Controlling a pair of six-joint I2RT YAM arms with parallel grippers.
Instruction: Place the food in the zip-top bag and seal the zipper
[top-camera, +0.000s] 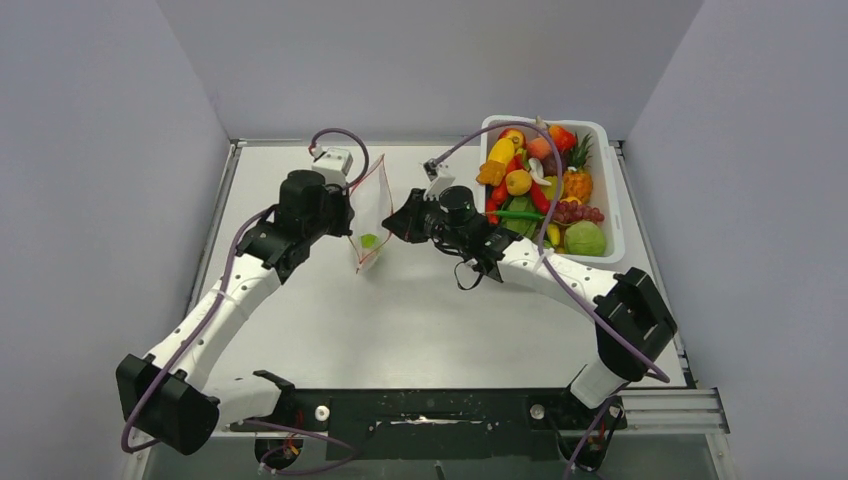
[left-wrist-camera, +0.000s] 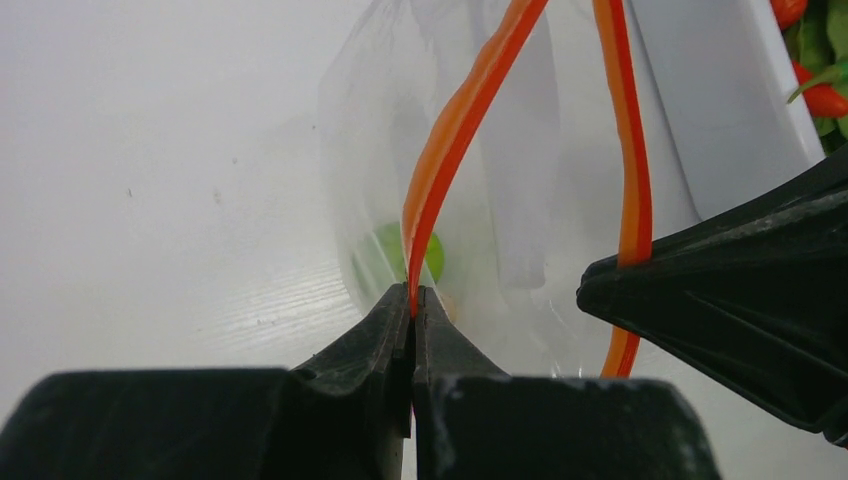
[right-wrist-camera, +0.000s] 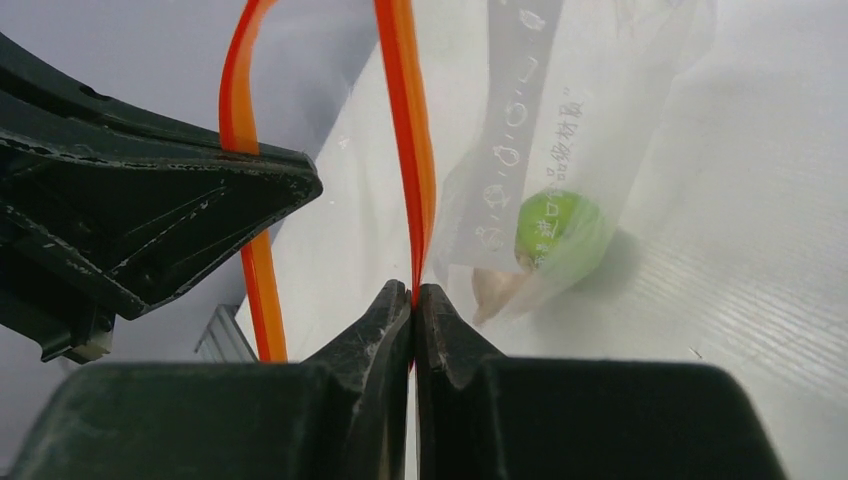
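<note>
A clear zip top bag with an orange zipper edge hangs between my two arms, its mouth part open. Inside, toward its bottom, lie a green round item and a tan item, blurred by the plastic. My left gripper is shut on one orange zipper edge of the bag. On the opposite edge, my right gripper is shut. The two orange strips stand apart between the grippers.
At the back right stands a white bin heaped with fruit and vegetables, close to my right arm. The table's front half is bare. Grey walls close in the back and sides.
</note>
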